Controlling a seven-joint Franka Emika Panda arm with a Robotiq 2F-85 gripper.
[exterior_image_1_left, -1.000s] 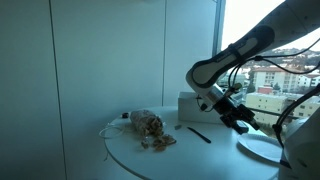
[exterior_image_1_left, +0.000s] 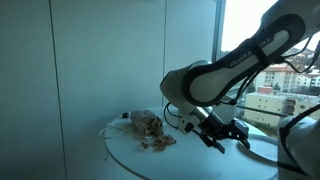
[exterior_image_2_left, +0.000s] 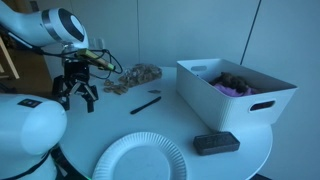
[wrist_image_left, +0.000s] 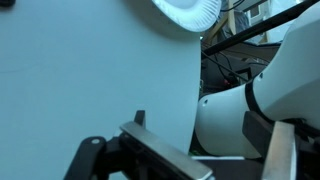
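Note:
My gripper (exterior_image_1_left: 233, 147) stands open above the white round table, its fingers pointing down. In exterior view 2 the gripper (exterior_image_2_left: 78, 104) is at the table's left side, with nothing between its fingers. Bare tabletop shows in front of the spread fingers (wrist_image_left: 165, 150) in the wrist view. A white ribbed plate (exterior_image_2_left: 110, 158) lies near the front of exterior view 2, and part of the plate (wrist_image_left: 193, 12) appears at the top of the wrist view. The white box (exterior_image_2_left: 238, 110) holds brown and purple items (exterior_image_2_left: 231, 82).
A crumpled brown bag (exterior_image_2_left: 146, 73) lies at the back with small brown pieces (exterior_image_2_left: 115, 89) beside it. A dark knife-like item (exterior_image_2_left: 146, 106) is mid-table, and a dark block (exterior_image_2_left: 215, 143) sits before the box. The table's left middle is clear.
In exterior view 1 the arm has swung left from near the plate, and looks larger. It now covers the white box and most of the dark knife-like item. Objects on the table have stayed put.

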